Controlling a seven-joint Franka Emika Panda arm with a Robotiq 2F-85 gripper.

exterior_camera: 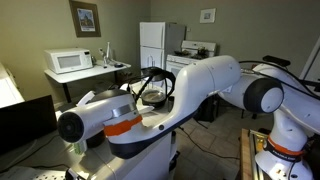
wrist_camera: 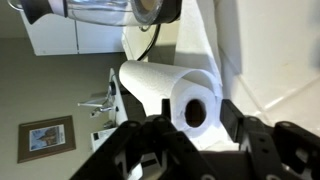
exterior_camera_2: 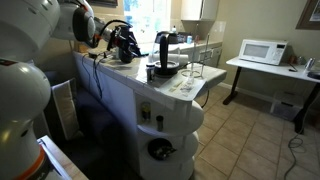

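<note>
In the wrist view, a white paper roll (wrist_camera: 160, 82) lies with the round end and dark core facing my gripper. The dark fingers stand apart, one on each side of that end, and the gripper is part open. Whether either finger touches the paper is unclear. Exterior view 2 shows my gripper (exterior_camera_2: 124, 44) low over the far part of the counter, small and dark. My own arm (exterior_camera: 130, 128) hides the fingers and the roll in exterior view 1.
Close to the roll is a clear vessel (wrist_camera: 150, 9) with a black base. A black appliance (exterior_camera_2: 165, 55) stands nearer on the white counter (exterior_camera_2: 190, 88). A microwave (exterior_camera_2: 268, 50) sits on a separate table. Open floor lies beyond the counter.
</note>
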